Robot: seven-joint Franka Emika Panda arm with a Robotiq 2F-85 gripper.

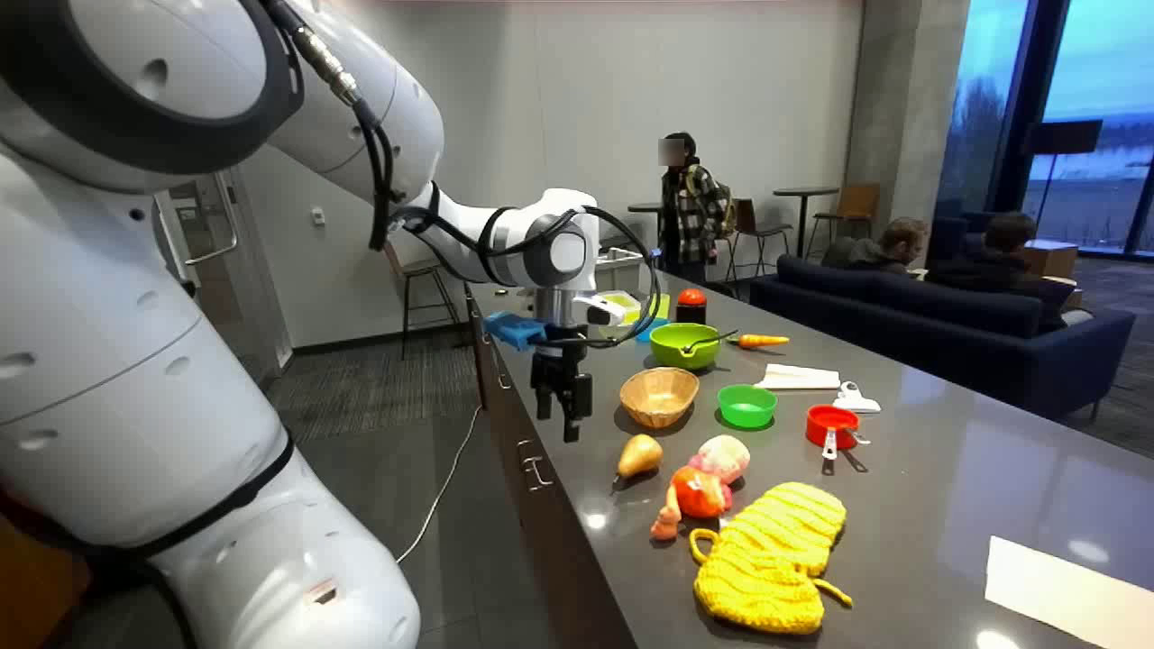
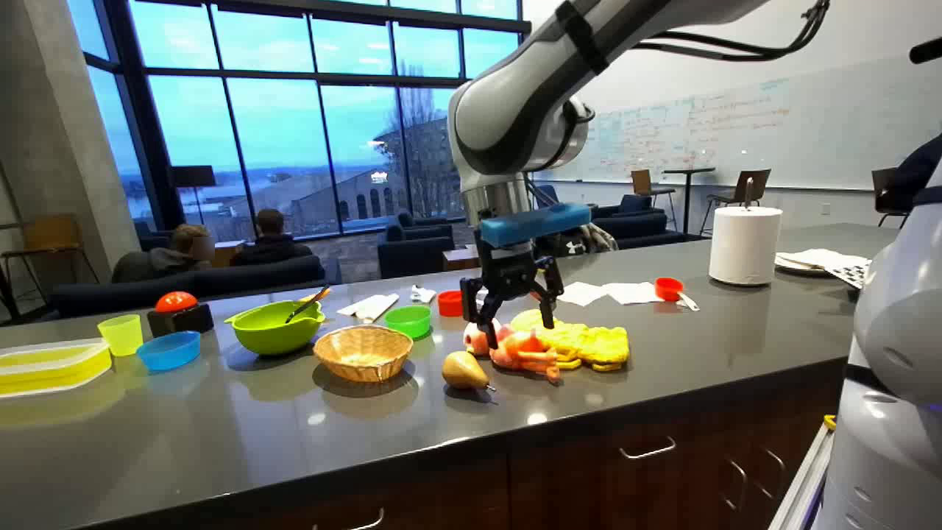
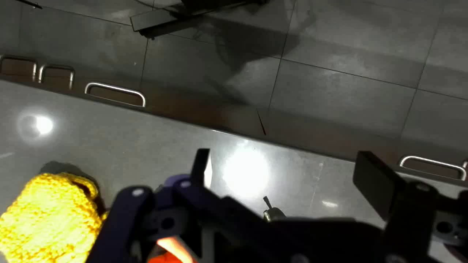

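Note:
My gripper hangs above the counter's near edge, pointing down and open. Only the counter's edge, the floor beyond and the tip of a pear show between its widely parted fingers in the wrist view. Below it on the counter lies a yellow-brown pear; only its stem end peeks past the gripper in the wrist view. Beside the pear is a pink and orange soft toy, mostly hidden in the wrist view. A yellow knitted mitt rests next to the toy. A wicker basket stands empty near the pear.
Around the basket are a green colander-like bowl with a utensil in it, a small green bowl and a red measuring cup. A paper towel roll stands farther off. The counter's front strip is clear.

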